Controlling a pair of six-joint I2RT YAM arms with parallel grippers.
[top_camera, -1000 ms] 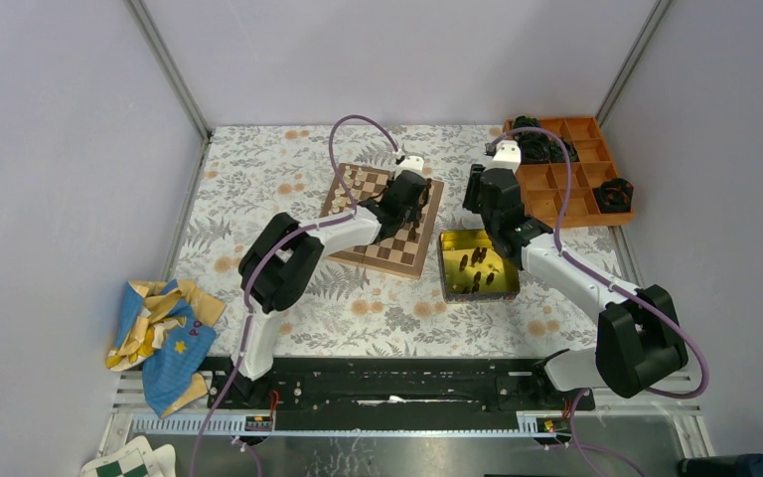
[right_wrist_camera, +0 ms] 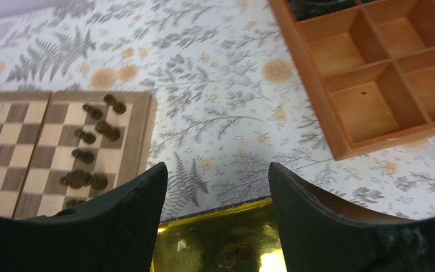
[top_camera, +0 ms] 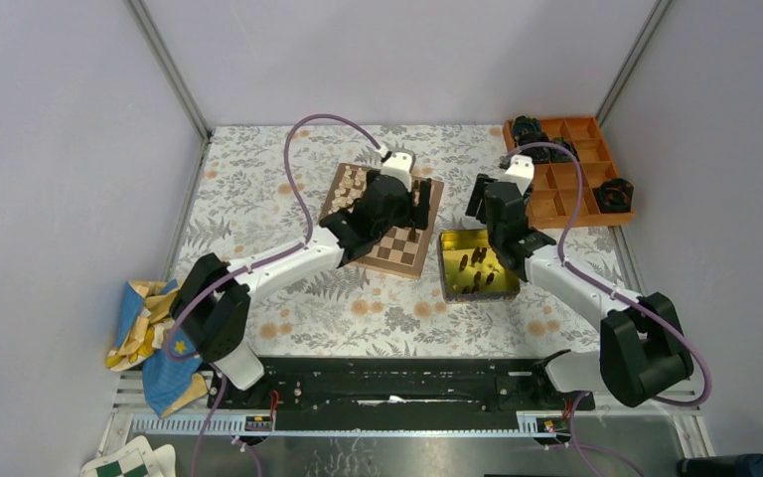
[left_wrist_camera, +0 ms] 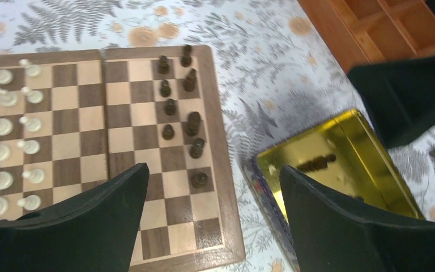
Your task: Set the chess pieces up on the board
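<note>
The wooden chessboard (left_wrist_camera: 156,223) carries white pieces (left_wrist_camera: 2,126) on its left side and dark pieces (left_wrist_camera: 192,123) on its right, several standing in two rows. My left gripper is open above the board, nothing between its fingers. The gold tray (top_camera: 459,254) beside the board holds several loose dark pieces (left_wrist_camera: 319,162). My right gripper hangs open over the tray's back edge, empty.
An orange compartment box (top_camera: 576,199) with black items sits at the back right. Patterned table surface is clear around the board's back and left. A blue and yellow cloth (top_camera: 169,373) lies off the table's front left.
My left arm has drawn back from over the board's dark pieces toward the front left and up. My right gripper has shifted slightly toward the front.
</note>
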